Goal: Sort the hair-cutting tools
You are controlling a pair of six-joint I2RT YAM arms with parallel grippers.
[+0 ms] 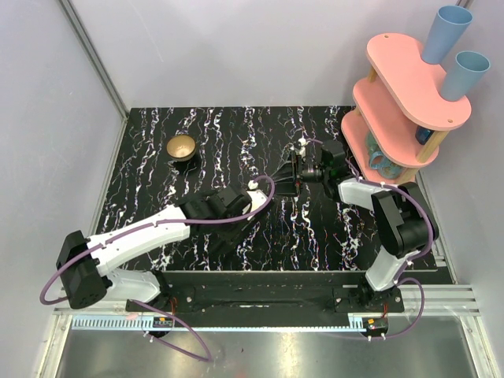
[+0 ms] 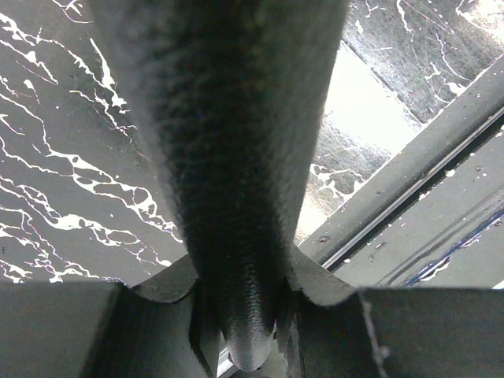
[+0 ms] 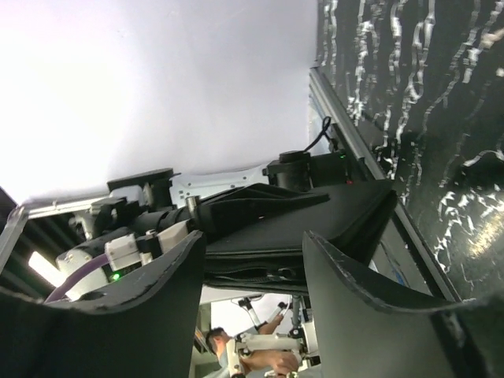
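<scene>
A black leather-like case (image 2: 228,157) fills the middle of the left wrist view, its narrow end pinched by my left gripper. In the right wrist view, the same dark case (image 3: 276,232) spans the space just beyond the fingertips of my right gripper, which stands part open. Whether those fingers touch the case cannot be told. From above, the left gripper (image 1: 224,240) reaches in from the left and the right gripper (image 1: 277,186) reaches left near the middle. The case is hard to make out there against the dark surface. No scissors or combs show.
A gold-rimmed bowl (image 1: 181,148) stands at the back left. On the right rises a pink tiered shelf (image 1: 409,71) with two blue cups, one being the front cup (image 1: 466,75), and a teal patterned item (image 1: 383,164) low down. The marble-patterned table (image 1: 228,130) is otherwise bare toward the back.
</scene>
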